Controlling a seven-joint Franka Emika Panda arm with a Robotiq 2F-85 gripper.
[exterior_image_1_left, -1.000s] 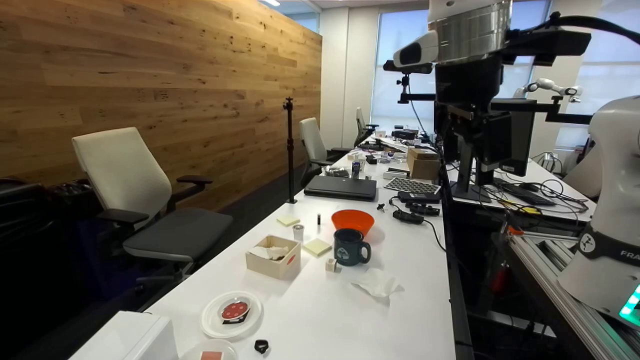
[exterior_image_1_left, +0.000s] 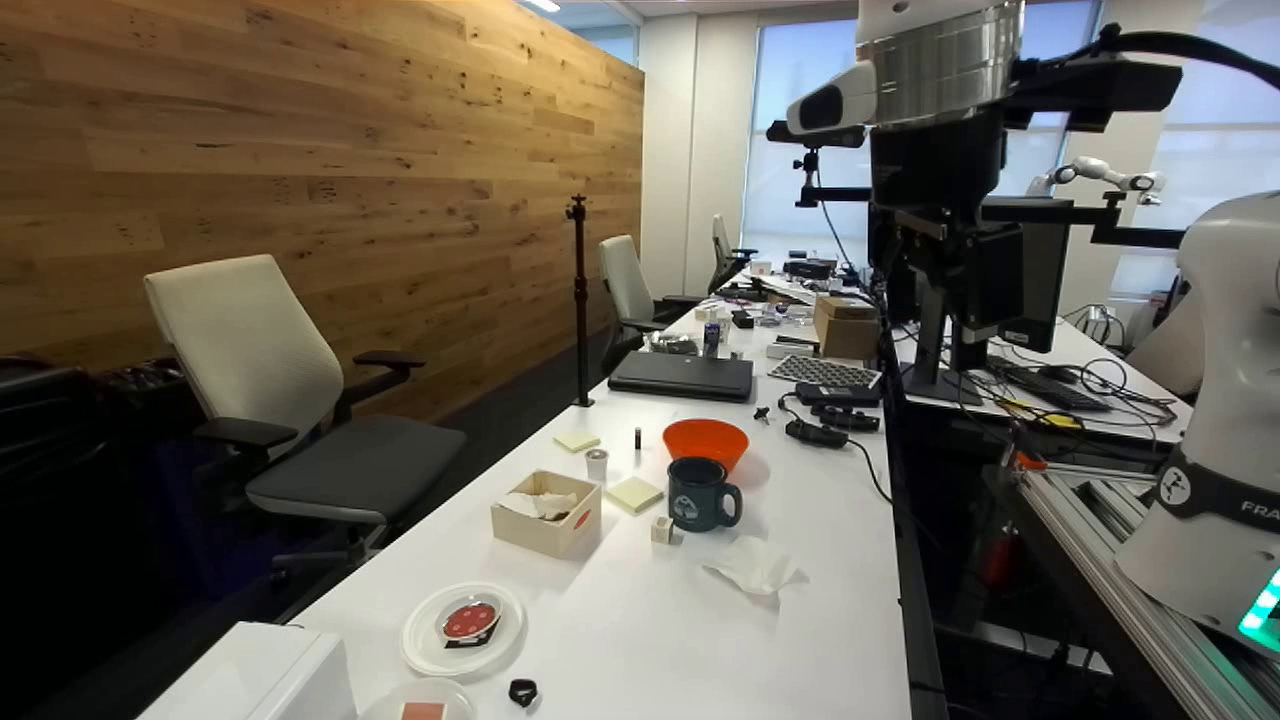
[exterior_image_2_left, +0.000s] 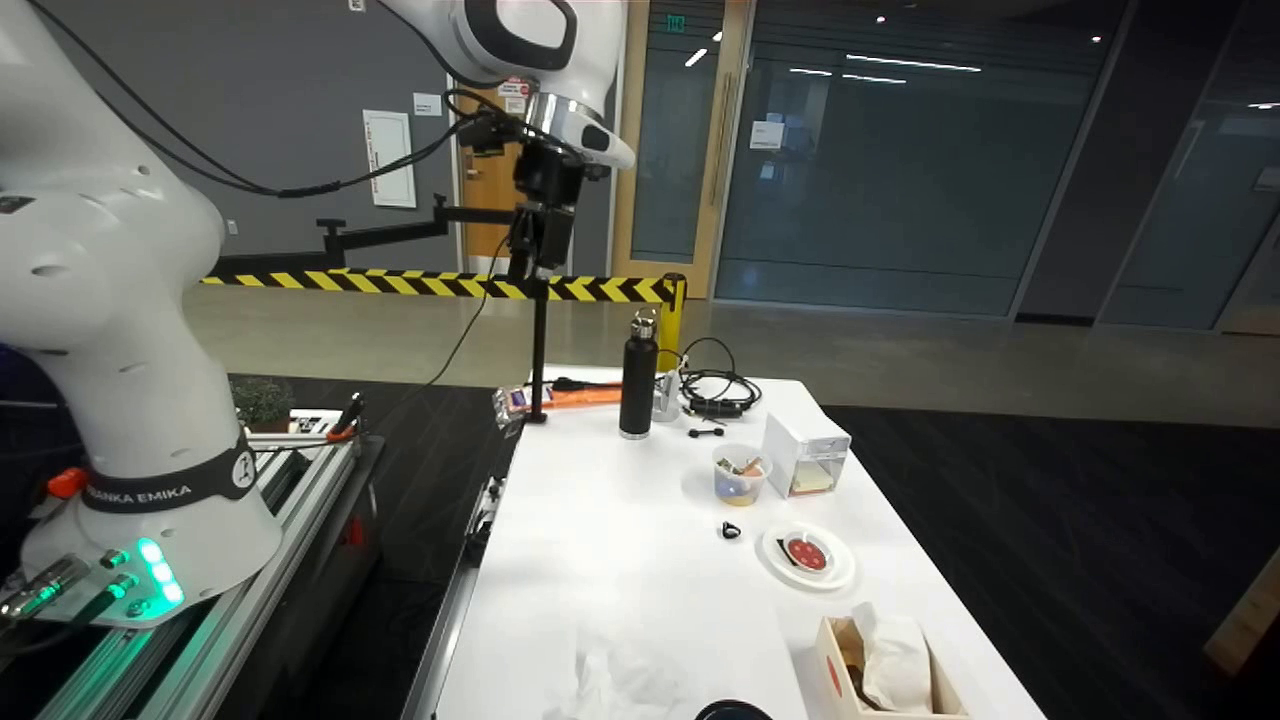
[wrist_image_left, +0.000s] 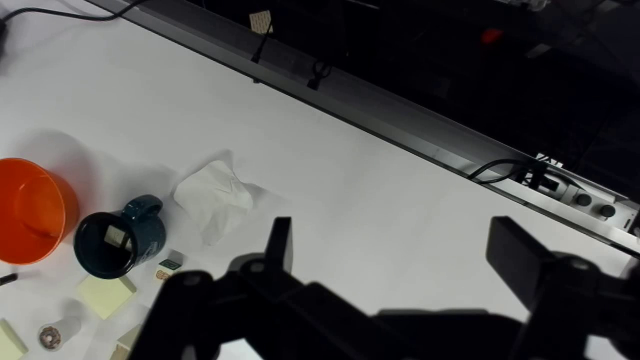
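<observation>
My gripper stands open high above the white table (wrist_image_left: 372, 198), its two dark fingers wide apart and only bare tabletop visible between them. Left of it in the wrist view lies a crumpled white tissue (wrist_image_left: 214, 201). Beyond the tissue is a dark teal mug (wrist_image_left: 147, 234) with something pale inside, and beside that an orange bowl (wrist_image_left: 36, 210). A small printed cube (wrist_image_left: 166, 270) rests close to the mug. In the first exterior view a pale wooden box (exterior_image_1_left: 546, 518) holds white tissue.
A white plate (exterior_image_2_left: 807, 557) carries a red-patterned item. A black bottle (exterior_image_2_left: 638, 382), a plastic tub (exterior_image_2_left: 738, 475) and a clear-fronted white box (exterior_image_2_left: 806, 454) stand toward one end. A black laptop (exterior_image_1_left: 681, 374) lies behind the bowl. Bare tabletop stretches around the tissue.
</observation>
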